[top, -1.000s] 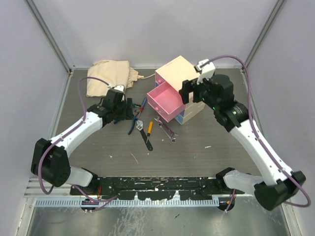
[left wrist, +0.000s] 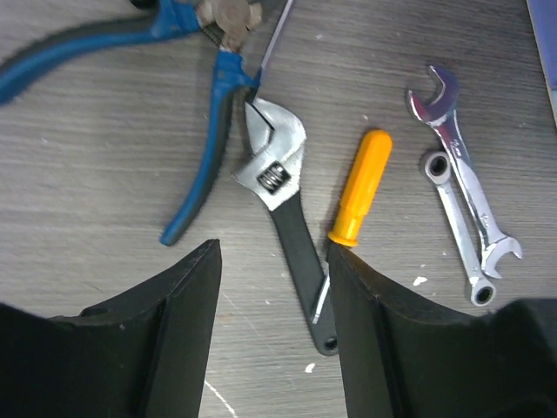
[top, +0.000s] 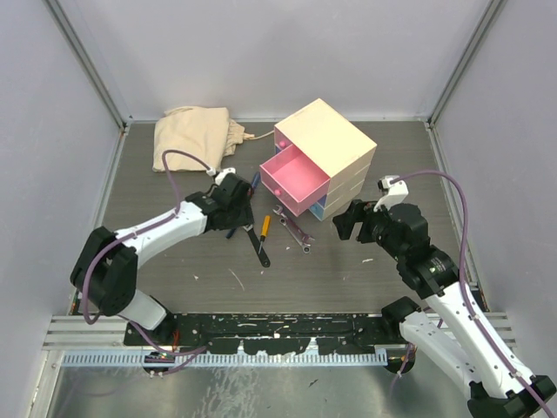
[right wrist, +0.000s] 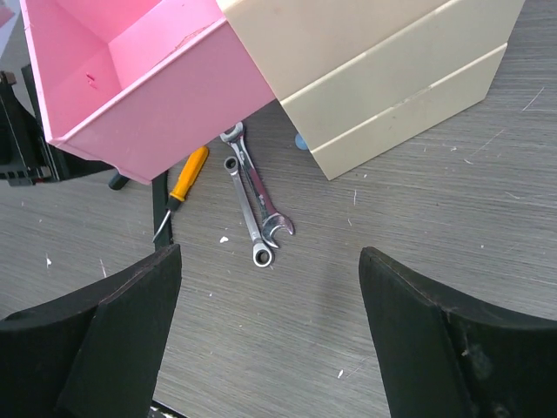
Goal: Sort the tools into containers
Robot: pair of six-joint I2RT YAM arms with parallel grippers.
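An adjustable wrench (left wrist: 299, 252), a yellow screwdriver (left wrist: 360, 183), two steel wrenches (left wrist: 468, 196) and blue-handled pliers (left wrist: 207, 152) lie loose on the table. My left gripper hangs over them, fingers apart with nothing visible between them. The pink drawer (right wrist: 148, 104) of a small wooden cabinet (top: 335, 144) stands pulled out and looks empty. My right gripper is open, right of the cabinet and facing the steel wrenches.
A cream cloth bundle (top: 187, 135) lies at the back left. The table's front (top: 331, 279) and right part are clear, apart from small pale marks.
My left gripper has moved rightward and toward the front, over the tools. My right arm has pulled back from above the drawer to the right and front of the cabinet.
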